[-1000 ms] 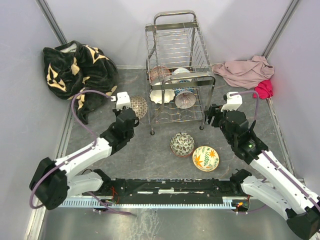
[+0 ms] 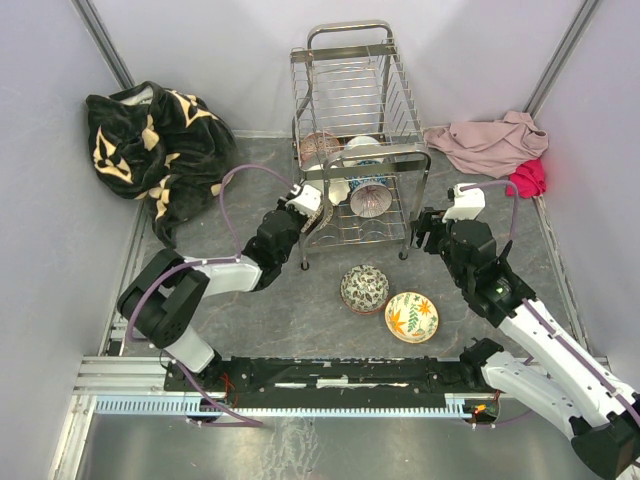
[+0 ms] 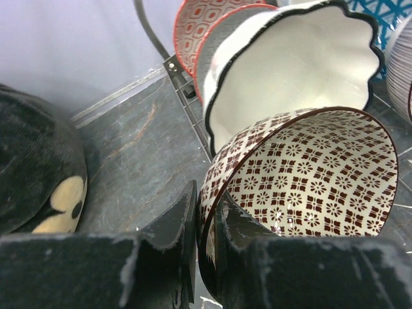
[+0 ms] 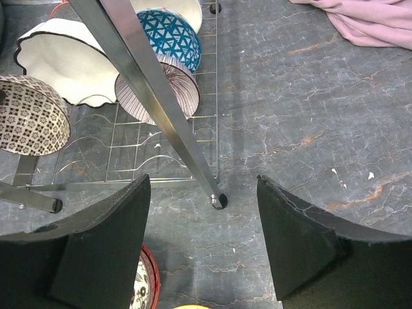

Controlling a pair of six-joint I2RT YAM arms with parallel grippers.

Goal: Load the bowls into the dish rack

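Note:
My left gripper is shut on the rim of a brown-patterned bowl (image 3: 309, 174), held upright at the rack's lower left beside a scalloped white bowl (image 3: 290, 64). The rack's (image 2: 355, 51) lower tier also holds red-patterned bowls (image 3: 188, 26), a blue bowl (image 4: 167, 35) and a striped bowl (image 2: 370, 200). On the floor in front lie a floral dark bowl (image 2: 364, 288) and a yellow floral dish (image 2: 411, 318). My right gripper stands open to the rack's right, nothing between its fingers.
A dark patterned blanket (image 2: 150, 150) lies at the back left, pink cloths (image 2: 485, 140) at the back right. The floor either side of the front bowls is clear. The rack's front leg (image 4: 167, 116) rises near my right gripper.
My left gripper has carried the brown-patterned bowl rightward from beside the rack into its lower left side. The right arm has not moved.

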